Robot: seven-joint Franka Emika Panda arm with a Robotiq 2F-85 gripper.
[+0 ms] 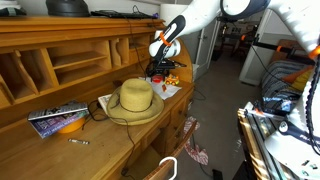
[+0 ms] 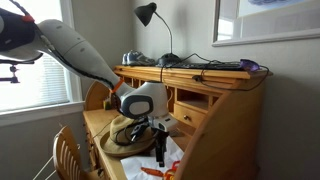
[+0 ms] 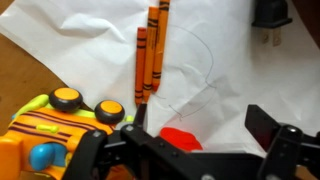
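Note:
Over the far right end of the desk, my gripper stands open above white paper (image 3: pixel 220 90), its fingers wide apart with nothing between them. In the wrist view, several orange crayons (image 3: pixel 152 45) lie side by side on the paper, beyond the gap between the fingers. A red object (image 3: pixel 181 138) shows between and below the fingers, partly cut off by the gripper. An orange toy vehicle (image 3: pixel 50 140) with dark wheels sits at the lower left, close to the left finger. At the top right lies a black plug (image 3: pixel 270 18).
A straw hat (image 1: pixel 136 101) rests on the desk left of the paper. Further left are a silver-black device (image 1: pixel 57 115) and a marker (image 1: pixel 78 142). Wooden shelving (image 1: pixel 60 68) lines the back. A black cable crosses the desk near the hat.

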